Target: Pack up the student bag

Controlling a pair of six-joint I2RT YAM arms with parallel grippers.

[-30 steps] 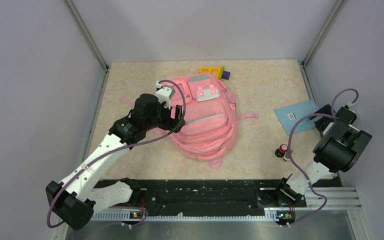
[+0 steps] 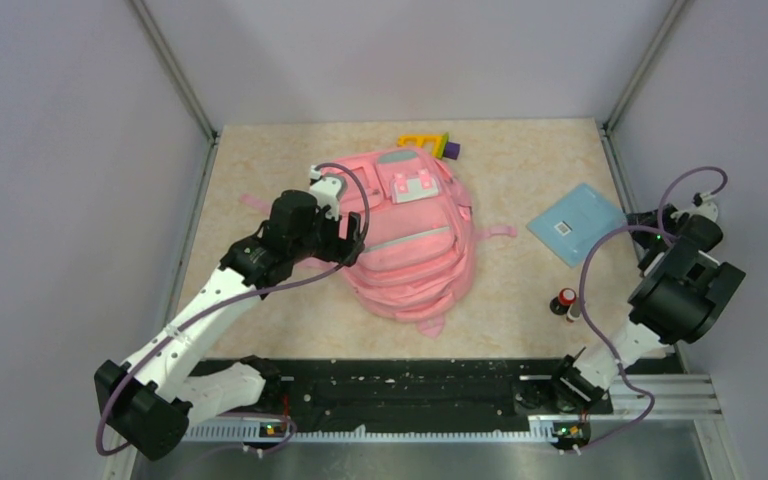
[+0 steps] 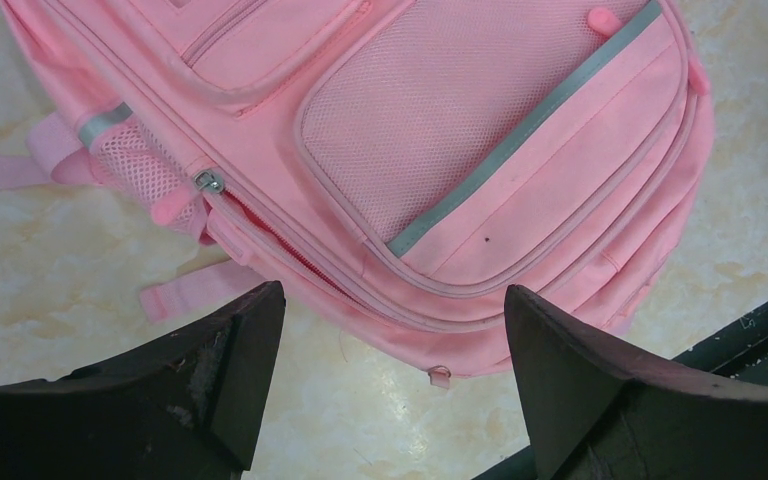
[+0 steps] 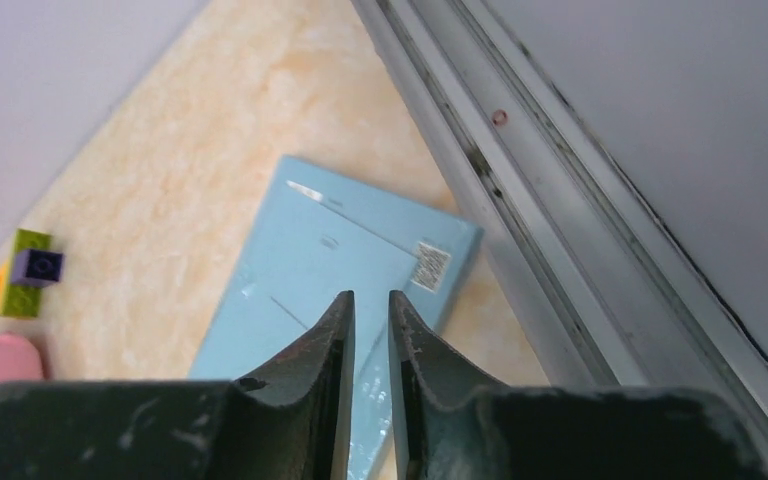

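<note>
A pink backpack [image 2: 405, 245] lies on its back mid-table, its straps spread. Over its left side my left gripper hangs open and empty. In the left wrist view a partly open zipper [image 3: 300, 255] runs along the bag's side. At the right edge of the table lies a flat light-blue book [image 2: 575, 225] with a white label. My right gripper has its fingers close together beside the book's right corner. Both fingertips show in front of the blue cover. Nothing is clearly seen between them, and I cannot tell whether they touch the book.
A dark bottle with a red cap [image 2: 562, 301] and a small pale object [image 2: 574, 313] stand near the front right. A yellow toy [image 2: 422, 141] with a purple block [image 2: 451, 150] sits behind the bag. Bare table separates bag and book. The right rail [image 4: 520, 210] borders the book.
The blue book has moved left and turned. My right gripper has shifted slightly and turned near the book's right end. The left arm and the bag stay put.
</note>
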